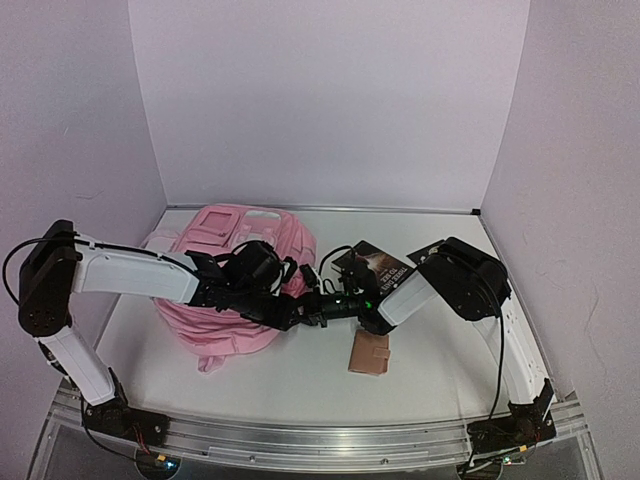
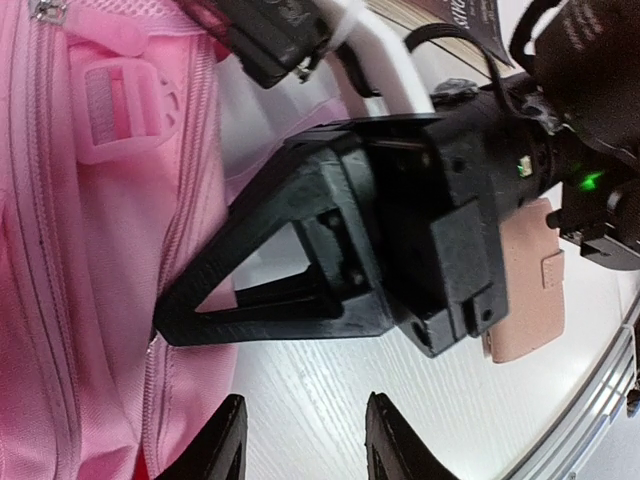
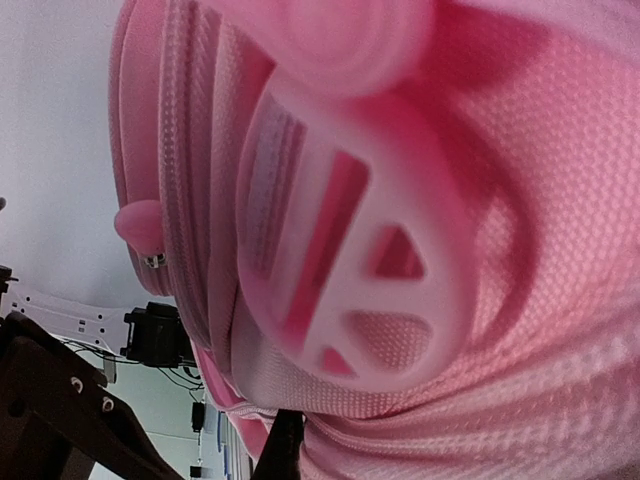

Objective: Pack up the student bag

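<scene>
The pink bag [image 1: 225, 225] lies on the left of the table, with a zip running along its right-hand side. In the left wrist view, my right gripper has its fingertips together against the zip seam of the pink bag [image 2: 120, 200]. Whether a zip pull is pinched there is hard to tell. My left gripper is open, its fingers apart over bare table just right of the bag, close to the right gripper. The bag's fabric and a pink buckle [image 3: 360, 260] fill most of the right wrist view.
Right of the bag lie a dark book [image 1: 385, 268] with lettering, partly under the right arm, and another dark flat item [image 1: 425, 252]. A brown notebook [image 1: 369, 352] lies nearer the front. Bare table spreads at front and right. Both arms nearly meet at the bag's edge.
</scene>
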